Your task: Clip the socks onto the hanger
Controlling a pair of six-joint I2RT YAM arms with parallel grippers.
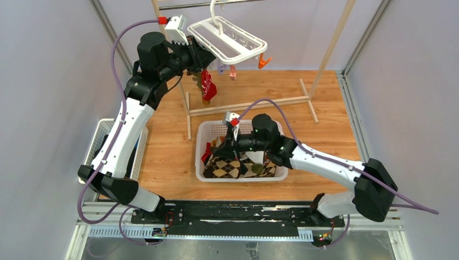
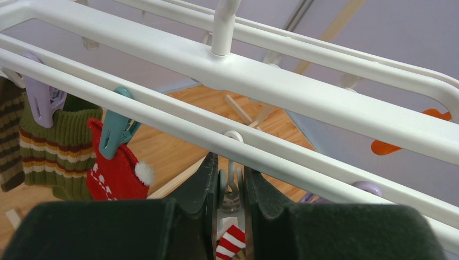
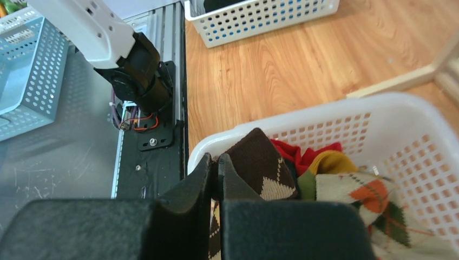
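Note:
The white hanger [image 1: 253, 50] hangs at the top. My left gripper is shut on a pale clip [image 2: 231, 168] under its lower rail. Left of it, a teal clip [image 2: 115, 127] bears a red sock [image 2: 116, 168], and a lilac clip [image 2: 40, 103] a green striped sock [image 2: 57, 146]. No sock shows in the pale clip. Over the white basket [image 1: 200, 143], my right gripper is shut, with a brown argyle sock [image 3: 260, 162] at its fingertips. The cloth appears pinched there; its lower part is hidden behind the fingers.
Several other socks lie in the basket, among them a red one [image 3: 303, 154] and a cream one [image 3: 346, 189]. An orange clip [image 1: 263, 61] hangs at the hanger's right end. A wooden stand [image 1: 243, 106] rises behind the basket. A second basket [image 1: 103, 130] sits at left.

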